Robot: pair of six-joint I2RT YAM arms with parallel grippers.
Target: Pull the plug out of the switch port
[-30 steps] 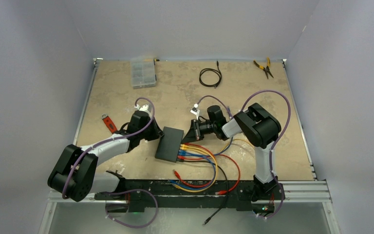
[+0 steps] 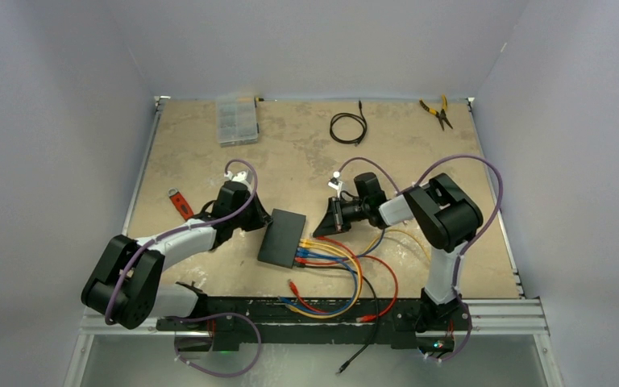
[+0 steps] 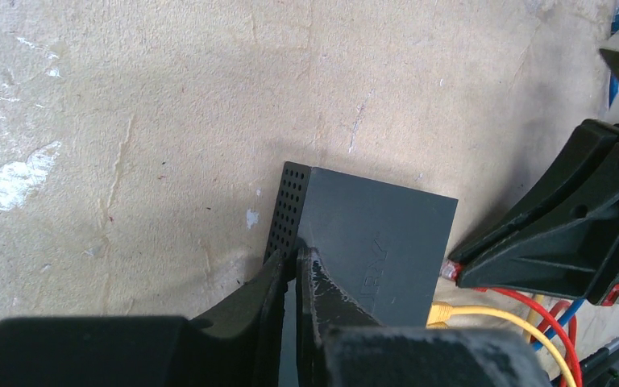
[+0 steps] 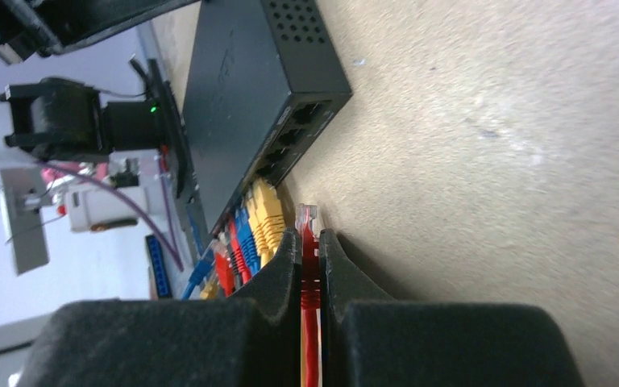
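The black switch point(image 2: 281, 238) lies on the table with several cables in its ports; in the right wrist view empty ports point(image 4: 294, 137) show beside the yellow plugs point(image 4: 266, 218). My left gripper is shut on the switch's vented end. My right gripper is shut on a red plug point(image 4: 308, 218), whose clear tip points toward the switch and stands apart from it, outside the ports. In the left wrist view the same red plug point(image 3: 451, 270) shows at the right gripper's fingertips, just right of the switch.
Loose cable ends point(image 2: 290, 286) lie at the front edge. A red tool point(image 2: 179, 203) is at the left, a clear organizer point(image 2: 238, 121) at the back, a coiled black cable point(image 2: 346, 121) and pliers point(image 2: 437, 113) behind. The middle back has a coiled black cable on it.
My right gripper has moved rightward, away from the switch, over the last second, with the red cable's end following it. The left arm and the switch have barely moved.
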